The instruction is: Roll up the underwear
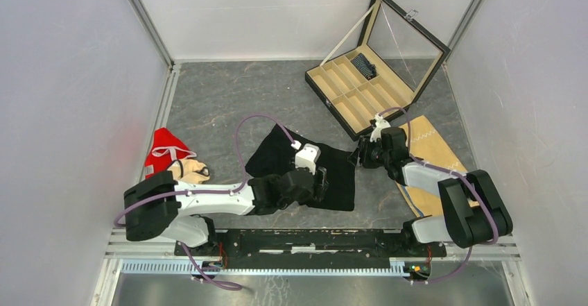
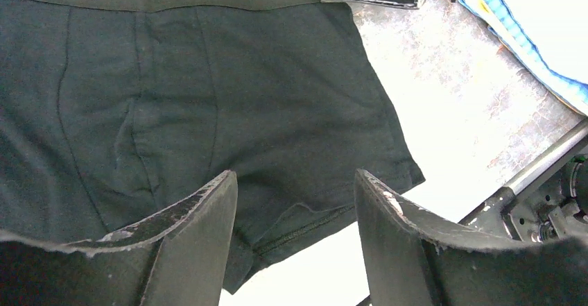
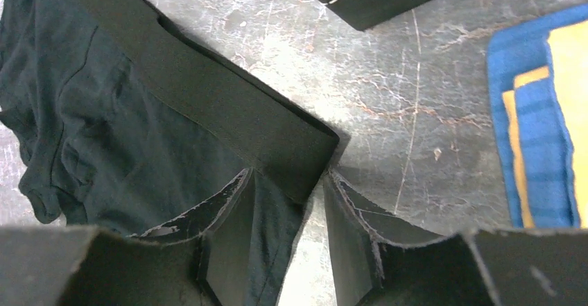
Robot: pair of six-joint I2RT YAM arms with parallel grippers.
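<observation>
Black underwear (image 1: 336,188) lies spread flat on the grey floor, its waistband (image 3: 201,98) along the upper edge. My left gripper stands open over the lower middle of the garment, nothing held. My right gripper hovers at the waistband's right corner, fingers part open on either side of that edge; I cannot tell whether they touch the cloth.
An open compartment box (image 1: 357,105) with one dark rolled item stands at back right. Folded yellow cloth (image 1: 440,153) lies right of the underwear. Red and cream cloths (image 1: 166,146) lie at left.
</observation>
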